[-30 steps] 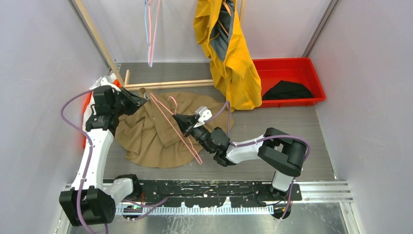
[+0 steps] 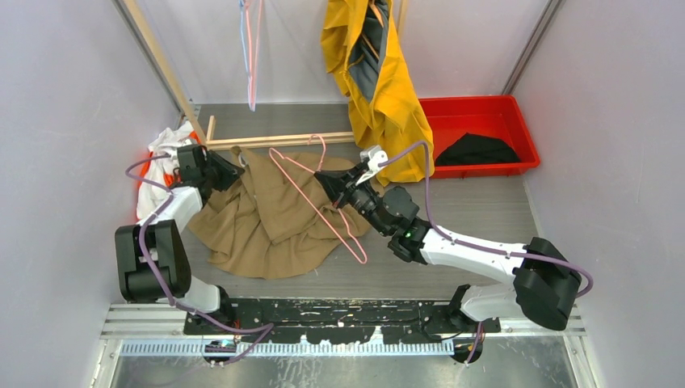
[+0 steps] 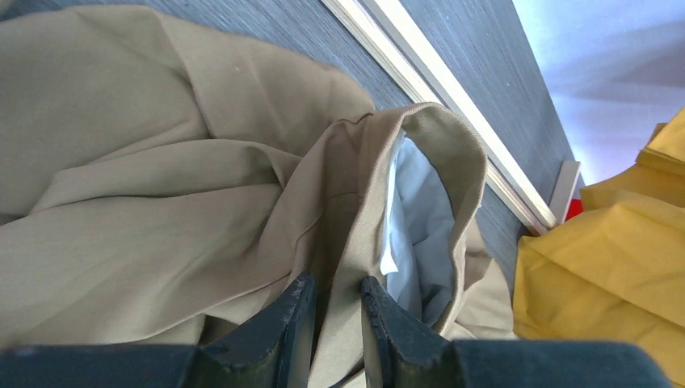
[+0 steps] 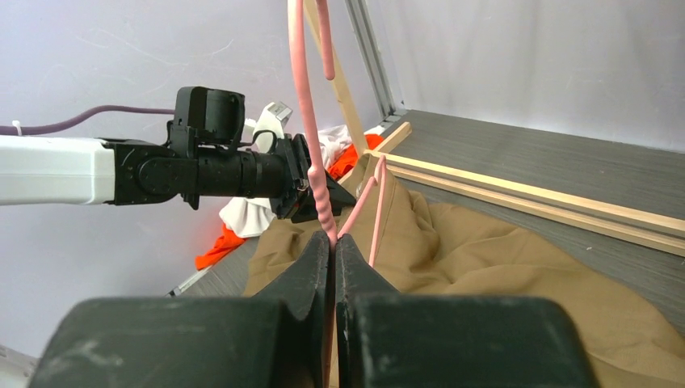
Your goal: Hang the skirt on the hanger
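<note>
A brown skirt [image 2: 266, 234] lies crumpled on the floor. In the left wrist view its waistband [image 3: 367, 194] stands up in a fold, with grey-blue lining showing. My left gripper [image 2: 233, 172] is open at the skirt's upper left edge; in that wrist view its fingertips [image 3: 300, 293] flank or touch the band. My right gripper [image 2: 323, 178] is shut on a pink hanger [image 2: 311, 202], held above the skirt with its hook toward the back; in the right wrist view the hanger [image 4: 303, 89] rises from between the fingers.
A wooden rail [image 2: 283, 139] runs along the back. A yellow garment [image 2: 380, 137] hangs beside a red bin [image 2: 485, 170] holding dark cloth. White and orange cloth [image 2: 157, 149] lies at the left wall. Other hangers [image 2: 253, 65] hang at the back.
My right gripper has carried the hanger to the right and up the view, away from the left one. My left arm has shifted, its gripper moving down onto the skirt's edge.
</note>
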